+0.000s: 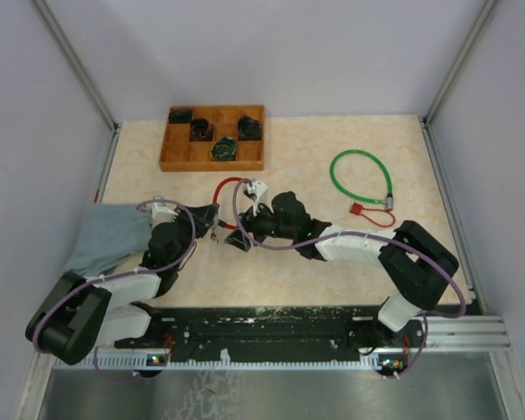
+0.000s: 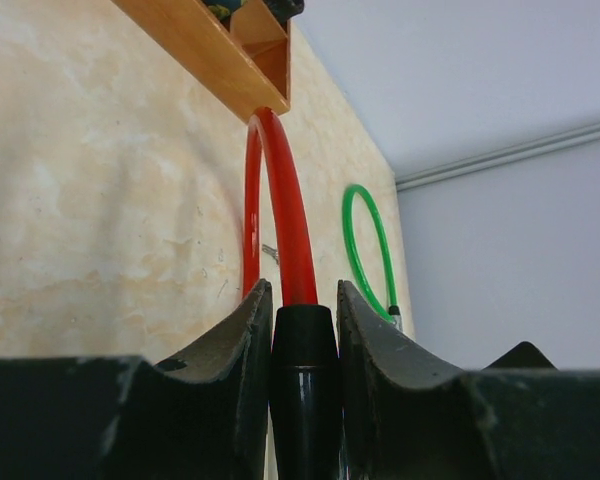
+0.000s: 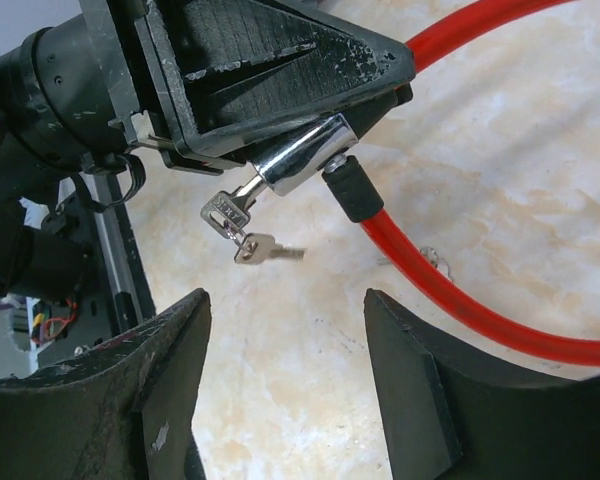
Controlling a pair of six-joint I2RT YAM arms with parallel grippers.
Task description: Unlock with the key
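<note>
A red cable lock (image 3: pixel 440 280) hangs from my left gripper, whose fingers are round its black end (image 2: pixel 305 390). In the right wrist view its silver cylinder (image 3: pixel 305 152) sticks out below those fingers, with a key (image 3: pixel 225 212) in it and a second key (image 3: pixel 260 250) dangling. My right gripper is open, its fingers below the keys, nothing between them. In the top view both grippers meet near the table's middle.
A green cable lock (image 1: pixel 350 194) with a small red cable padlock beside it lies at the right. A wooden divided box (image 1: pixel 171 157) stands at the back, a grey cloth (image 1: pixel 101 236) at the left. The front middle of the table is clear.
</note>
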